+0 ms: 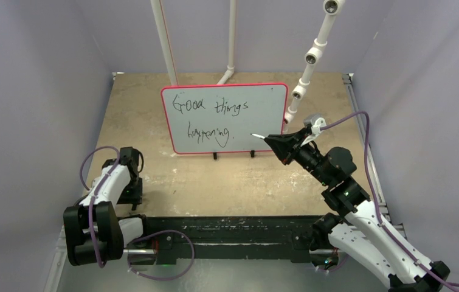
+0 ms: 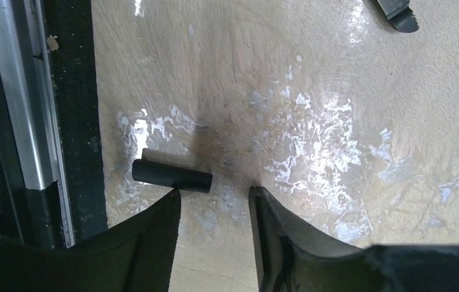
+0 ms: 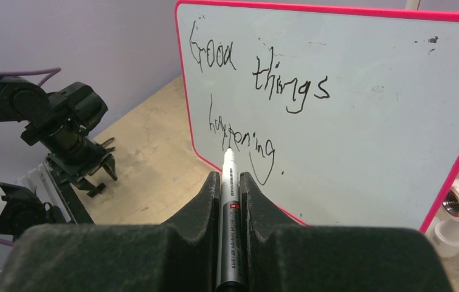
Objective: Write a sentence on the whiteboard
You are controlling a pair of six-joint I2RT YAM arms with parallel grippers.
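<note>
The whiteboard (image 1: 227, 121), red-rimmed, bears "Good things happening." in black (image 3: 239, 137). My right gripper is shut on a white-tipped marker (image 3: 231, 234), held clear to the lower right of the writing in the top view. In the left wrist view, the black marker cap (image 2: 172, 175) lies on the table ahead of the left-hand finger (image 2: 163, 228), apparently touching its tip. My left gripper has its fingers partly closed, with a gap and bare table between them. The cap is outside their grasp.
A dark table-edge strip and metal rail (image 2: 26, 121) lie close to the cap's left. A small black object (image 2: 399, 15) shows at the upper right. The wooden table (image 1: 233, 188) is clear in front of the board. White pipes (image 1: 296, 91) rise behind it.
</note>
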